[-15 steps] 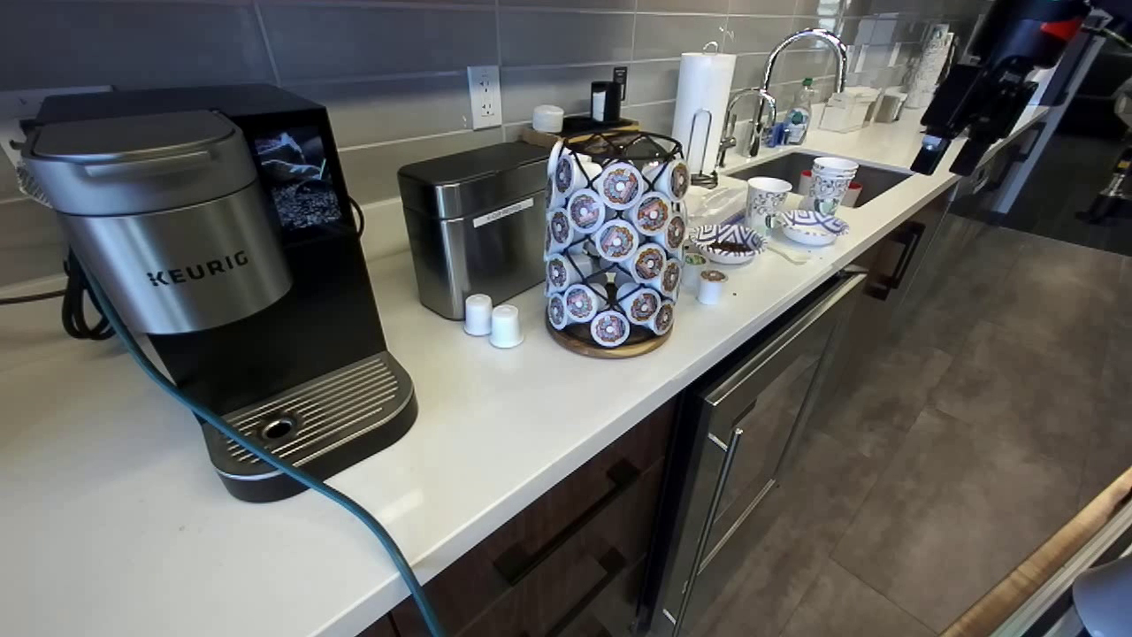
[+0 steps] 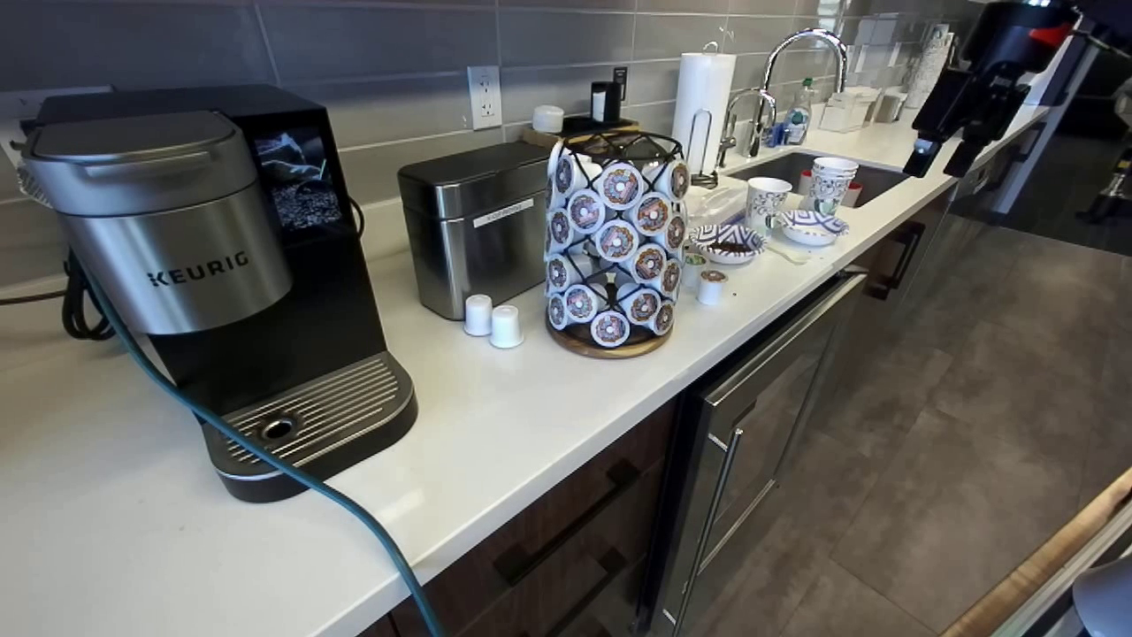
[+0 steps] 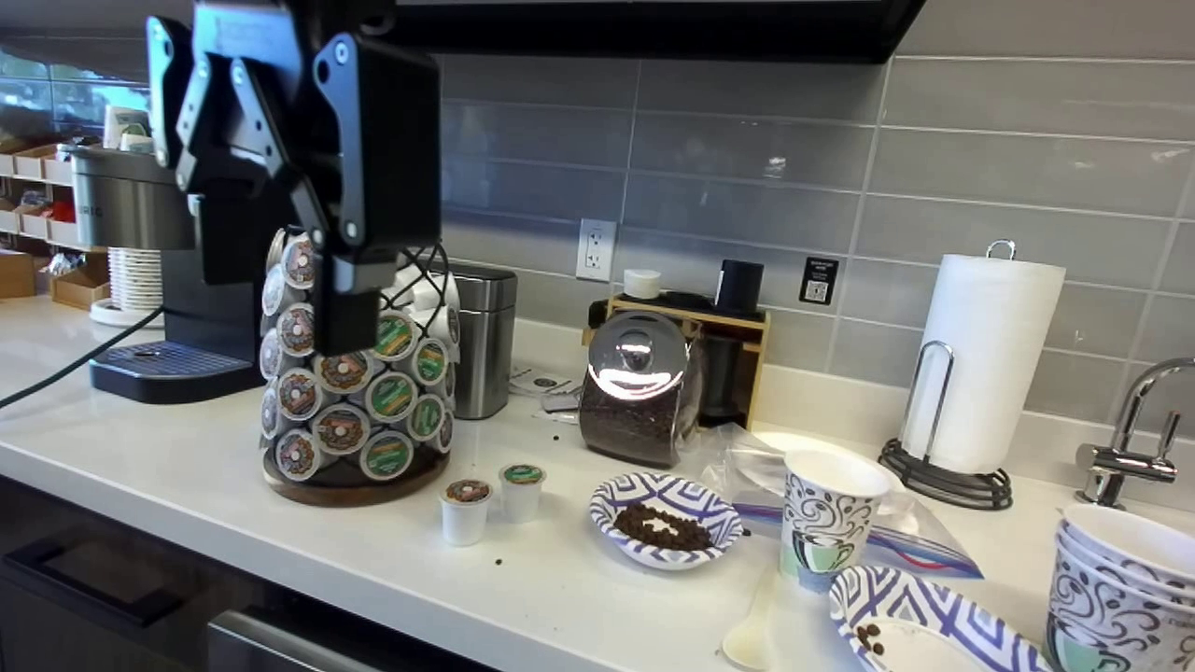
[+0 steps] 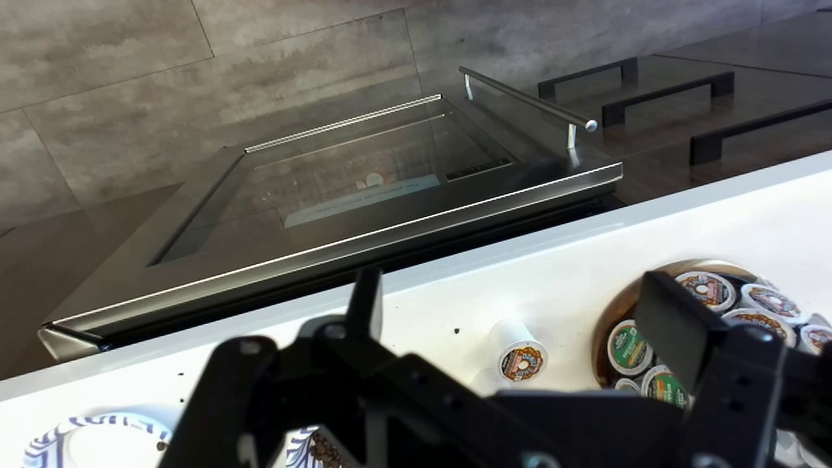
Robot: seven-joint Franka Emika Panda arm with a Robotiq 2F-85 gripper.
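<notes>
My gripper (image 2: 942, 159) hangs in the air above the counter, and in the wrist view its two fingers (image 4: 676, 331) stand wide apart. It is open, with nothing held between them. Past the fingers, a white coffee pod (image 4: 515, 348) with a brown label shows on the counter. Exterior view 2 has that pod (image 3: 465, 513) beside a green-topped pod (image 3: 521, 493), both upright in front of the pod carousel (image 3: 336, 493). Two more white pods (image 2: 506, 327) rest left of the carousel in exterior view 1. The Keurig machine (image 2: 170, 228) occupies the near left.
Patterned bowls (image 3: 661, 553), one with coffee beans, lie right of the pods near a paper cup (image 3: 829, 510) and stacked cups (image 3: 1120, 594). A paper towel stand (image 3: 991, 358) is behind. A teal cable (image 2: 318, 487) crosses the counter's left end. The front counter strip is mostly clear.
In exterior view 1 my gripper has shifted slightly left. The pods, carousel and machine have stayed in place.
</notes>
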